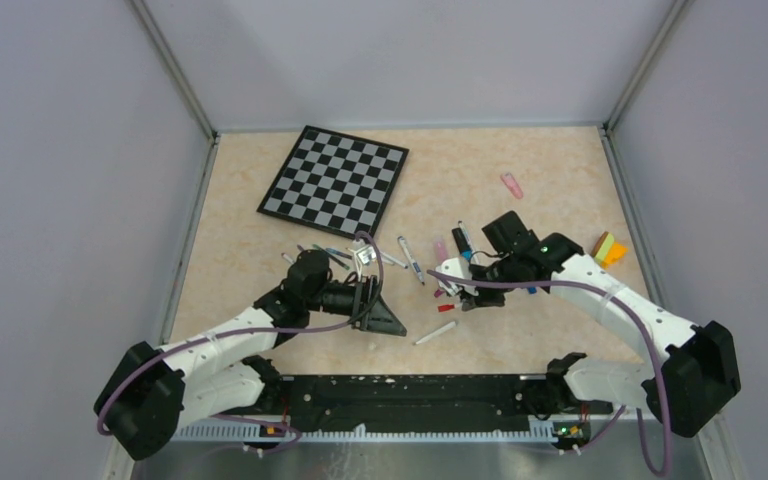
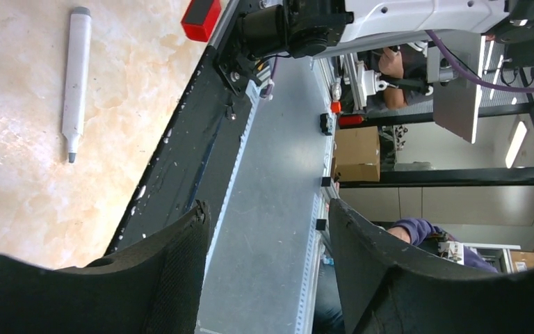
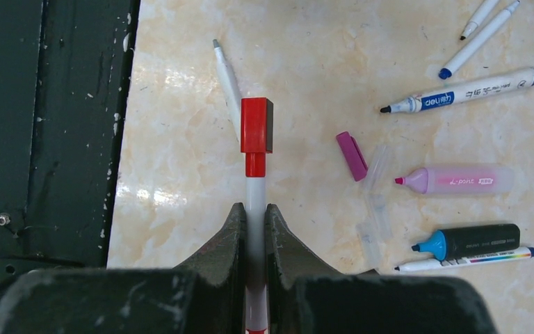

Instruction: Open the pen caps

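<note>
My right gripper is shut on the white barrel of a red-capped pen; its red cap is on the upper end, also seen at top left of the left wrist view as a red block. My left gripper stands open, empty, left of that pen. An uncapped white marker lies on the table. In the right wrist view lie an uncapped deli marker, pink highlighter, dark highlighter, slim rainbow-striped pen and a magenta cap.
A checkerboard lies at the back left, a yellow-orange object at the far right. Several other pens and clear caps lie around the middle. The table's front edge borders a dark recess. The back right is mostly clear.
</note>
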